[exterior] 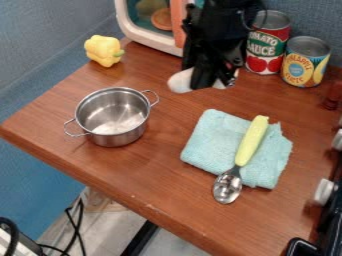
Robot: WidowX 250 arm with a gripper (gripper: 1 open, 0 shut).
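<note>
My black gripper [214, 62] hangs high over the back middle of the wooden table, a white object [190, 80] at its lower left; whether the fingers grip it I cannot tell. A spoon with a yellow handle [249, 141] lies on a folded light blue cloth [213, 139], its metal head over the cloth's front edge. A steel pot [112, 117] with two handles stands on the left.
A toy microwave [143, 22], mostly behind the arm, a tomato can [266, 45] and a second can [306, 63] line the back. A yellow toy [103, 49] sits back left. Dark equipment borders the right edge. The front left tabletop is clear.
</note>
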